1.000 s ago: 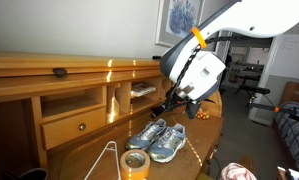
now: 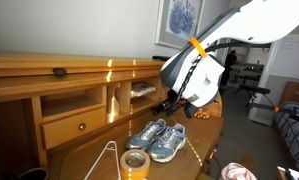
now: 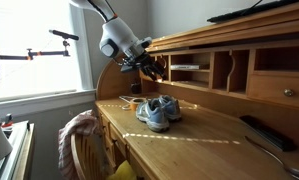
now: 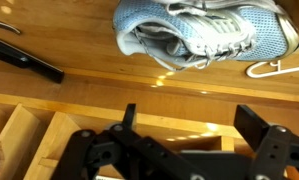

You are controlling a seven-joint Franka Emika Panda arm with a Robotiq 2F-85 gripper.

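A pair of light blue-grey running shoes (image 2: 169,143) stands side by side on the wooden desk. Exterior view 2 shows the same shoes (image 3: 153,114) near the middle of the desktop. Above the desk, close to the back shelves, hangs my gripper (image 3: 155,70). Seen from the wrist, my gripper is open, its two dark fingers (image 4: 128,117) wide apart with nothing between them. One laced shoe (image 4: 224,38) lies at the top of that view, beyond the fingertips; its upper part is cut off by the frame.
Cubbyholes and a drawer (image 2: 75,127) line the desk's back. An orange roll (image 2: 135,164) and a bent white wire (image 2: 102,154) lie near the shoes. A black object (image 3: 267,132) rests farther along. Bare desktop (image 3: 204,147) shows beside the shoes. A chair (image 3: 86,155) stands in front.
In exterior view 1 the upper arm has shifted slightly, its orange band now a little lower. The shoes and the things around them have stayed put.
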